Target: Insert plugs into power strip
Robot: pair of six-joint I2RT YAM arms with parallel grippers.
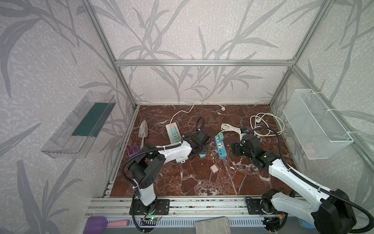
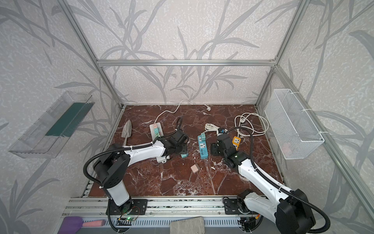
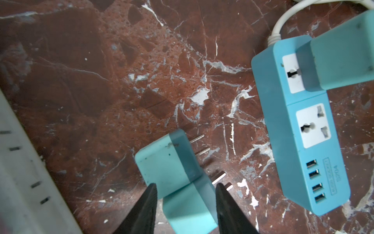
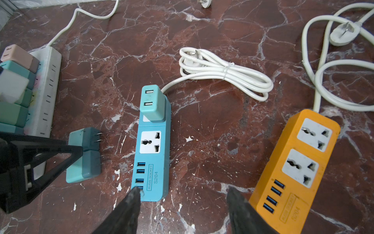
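Two blue plugs (image 3: pixel 163 163) lie side by side on their sides, pins toward a blue power strip (image 3: pixel 280 120), which carries one blue plug (image 4: pixel 153 102) at its cable end and has a free socket (image 4: pixel 150 141). My left gripper is open over the loose plugs, fingertips either side of the nearer one. My right gripper stands open near the blue strip's right side, between it and an orange strip (image 4: pixel 292 167), with nothing between its fingers.
A white strip (image 4: pixel 42 101) filled with coloured plugs lies on the left. Coiled white cables (image 4: pixel 226 74) lie behind. A small pinkish block (image 1: pixel 214 168) sits at the front middle. A trowel (image 1: pixel 143 128) is at the far left.
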